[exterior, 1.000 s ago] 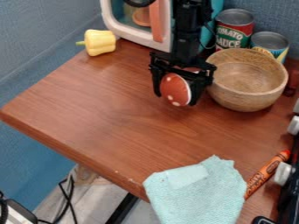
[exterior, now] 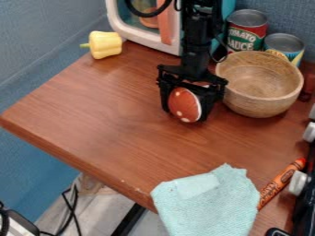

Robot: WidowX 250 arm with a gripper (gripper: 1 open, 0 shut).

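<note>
My black gripper (exterior: 190,92) is low over the wooden table, just left of a wooden bowl (exterior: 260,85). Between its fingers is a red round object with white dots (exterior: 186,105), which it appears to grip. The underside of the object is at or very close to the tabletop; I cannot tell if it touches.
A yellow pepper (exterior: 103,44) sits at the back left beside a toy appliance (exterior: 142,28). Cans (exterior: 246,32) stand behind the bowl. A light blue cloth (exterior: 207,203), an orange crayon and a black object with white knobs line the front right. The left and middle table (exterior: 87,120) is otherwise clear.
My gripper and the red object have shifted slightly down in the view, toward the tabletop or front. The other things have not moved.
</note>
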